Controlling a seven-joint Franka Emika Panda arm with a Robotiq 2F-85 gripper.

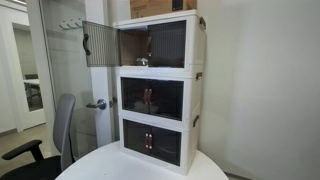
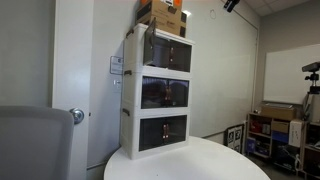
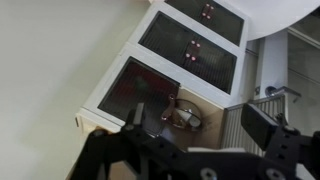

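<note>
A white three-tier cabinet point(image 1: 160, 73) with dark ribbed doors stands on a round white table. Its top left door point(image 1: 101, 45) is swung wide open, while the top right door point(image 1: 167, 43) is closed. The wrist view looks into the open compartment, where a roundish, shiny item point(image 3: 187, 117) sits; what it is cannot be made out. My gripper is open in front of this top tier, its dark fingers far apart with nothing visible between them. Neither exterior view clearly shows the gripper.
The middle doors point(image 1: 151, 97) and bottom doors point(image 1: 152, 140) are closed. A cardboard box point(image 2: 162, 14) rests on top of the cabinet. A grey chair point(image 1: 50, 145) is at the left, by a door with a handle. The table point(image 2: 200, 160) has bare room around the cabinet.
</note>
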